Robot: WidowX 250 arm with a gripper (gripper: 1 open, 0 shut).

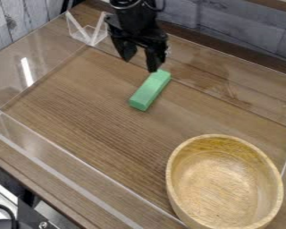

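Note:
My black gripper (133,55) hangs at the top middle, open, its two dark fingers apart above and behind a green block. The green block (149,90) lies flat on the wooden table (74,125), slanted, just below the gripper. I cannot tell the gripper's exact height above the table.
A large pale wooden bowl (223,192) sits at the front right. Something clear or white (88,27) stands at the back left, partly behind the arm. The left and front middle of the table are clear.

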